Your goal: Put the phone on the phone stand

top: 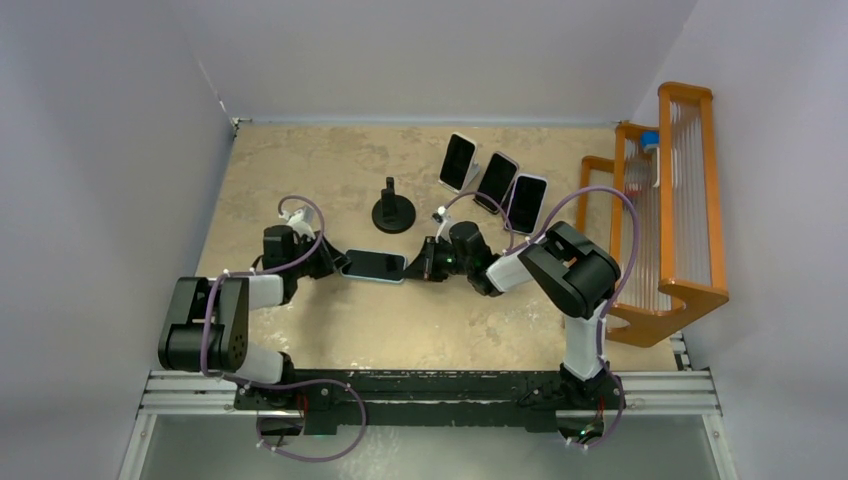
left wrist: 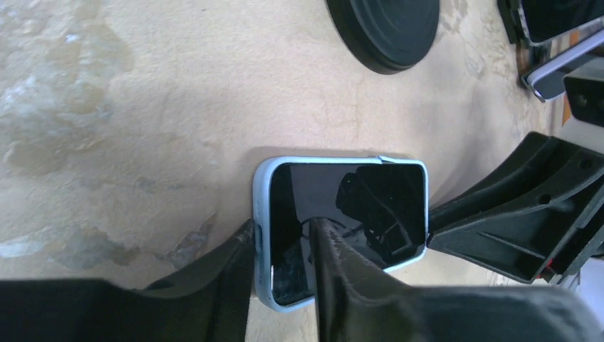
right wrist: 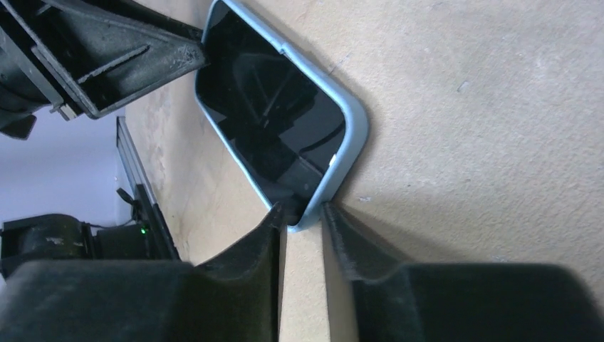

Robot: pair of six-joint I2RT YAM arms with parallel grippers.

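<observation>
The phone [top: 373, 265], dark-screened with a light blue edge, lies face up between my two grippers. At its left end, my left gripper [top: 343, 264] is part open. In the left wrist view the fingertips of the left gripper straddle the phone's near edge, with a gap remaining. My right gripper [top: 409, 271] is at the phone's right end. In the right wrist view, the right gripper is drawn to a narrow gap at the phone's corner; no firm hold shows. Behind the phone stands the black round-based phone stand [top: 394, 213], empty.
Three dark-screened devices [top: 496, 182] rest at the back right, close to the right arm. A wooden rack [top: 692, 190] borders the right side. Bare table [top: 300, 160] lies at the back left, and the front middle is clear.
</observation>
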